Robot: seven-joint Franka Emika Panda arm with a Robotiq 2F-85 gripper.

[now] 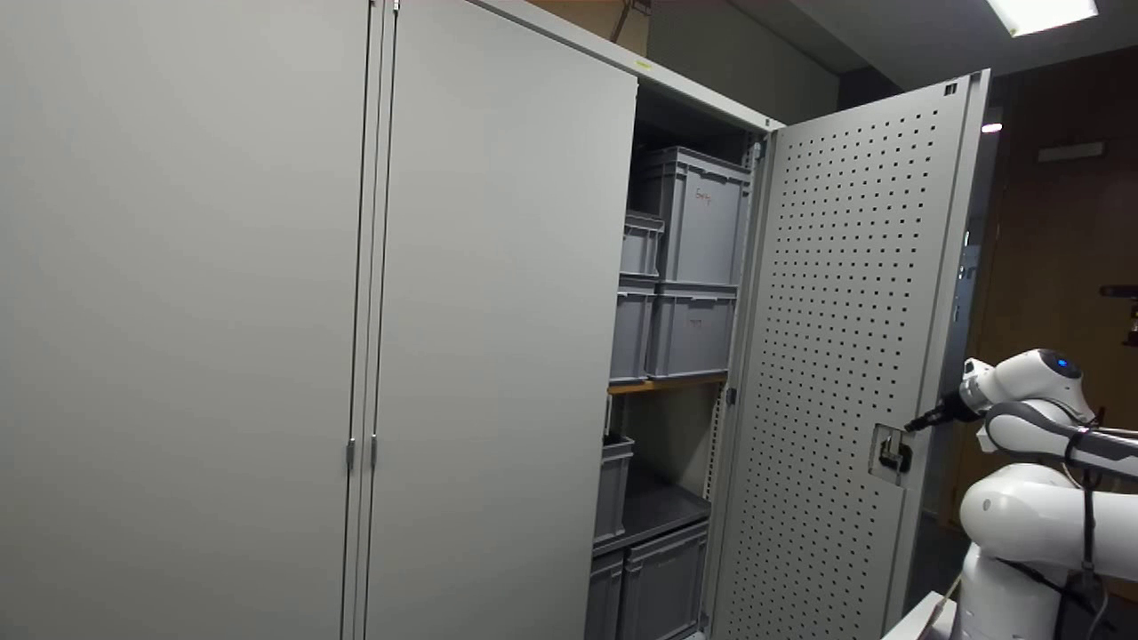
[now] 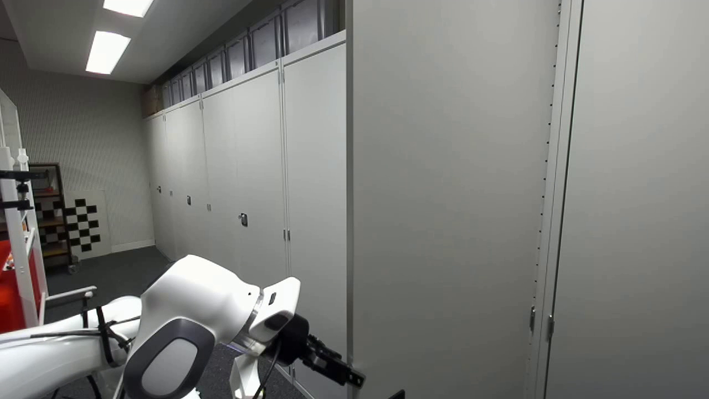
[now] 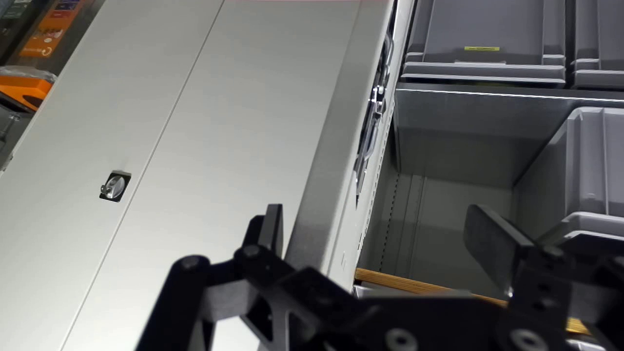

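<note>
The perforated cabinet door (image 1: pixel 853 277) stands swung outward at the right of the first exterior view. My gripper is open wide in the wrist view, fingers far apart. Between them passes the grey edge of the door (image 3: pixel 327 175), closer to the left finger (image 3: pixel 271 229). The right finger (image 3: pixel 494 248) is on the cabinet's inner side, clear of the door. I cannot tell whether the left finger touches the door. In the second exterior view the gripper (image 2: pixel 377 385) reaches past the door's edge, partly hidden behind its outer face (image 2: pixel 452 199).
Grey bins (image 1: pixel 695 219) fill the shelves inside the open cabinet. A latch recess (image 1: pixel 891 453) lies just below the gripper on the door's inner face. Neighbouring cabinet doors (image 2: pixel 312 166) are closed. Dark floor (image 2: pixel 126 266) is open to the left of the arm.
</note>
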